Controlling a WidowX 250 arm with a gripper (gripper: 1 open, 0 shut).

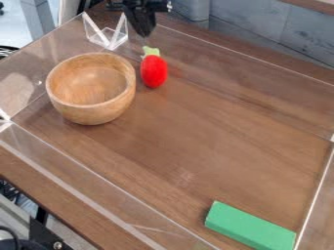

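Note:
My dark gripper (pixel 144 27) hangs at the top edge of the camera view, partly cut off, above and behind a red oval object (pixel 154 72) with a light green top. It looks shut, with nothing visible between its fingers. A wooden bowl (pixel 92 105) stands at the left of the table, and a clear angular plastic piece (pixel 104 33) is at the back left, behind the bowl.
A green block (pixel 249 229) lies at the front right of the wooden table (pixel 209 146). The middle and back right of the table are clear. Transparent strips run along the left and right sides.

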